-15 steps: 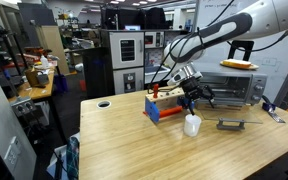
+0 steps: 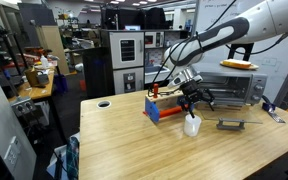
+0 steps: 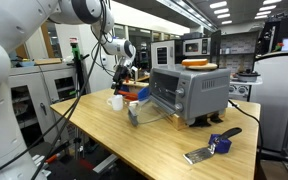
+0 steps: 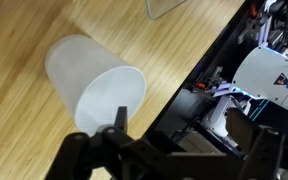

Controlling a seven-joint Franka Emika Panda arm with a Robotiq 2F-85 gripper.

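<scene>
A white cup [image 2: 192, 126] stands on the wooden table. Just above it in exterior view 1 is my gripper [image 2: 196, 103], pointing down with its fingers apart. Seen from the wrist, the white cup [image 4: 92, 82] fills the left part of the picture, its rounded opening turned toward the camera. One dark finger [image 4: 116, 153] overlaps the cup's lower edge; the other finger [image 4: 249, 138] lies well off to the right. Nothing is held in the open gripper. In exterior view 2 the cup [image 3: 117, 103] shows near the far end of the table.
A silver toaster oven [image 3: 189, 90] carries an orange item [image 3: 195, 63] on top. A red and blue object [image 2: 166, 110] stands behind the cup. A wire rack [image 2: 230, 124] lies to its right. The table's left front [image 2: 119, 140] is bare.
Compared with about a second ago, my gripper appears slightly lower and closer to the cup. The cup appears to be in the same place.
</scene>
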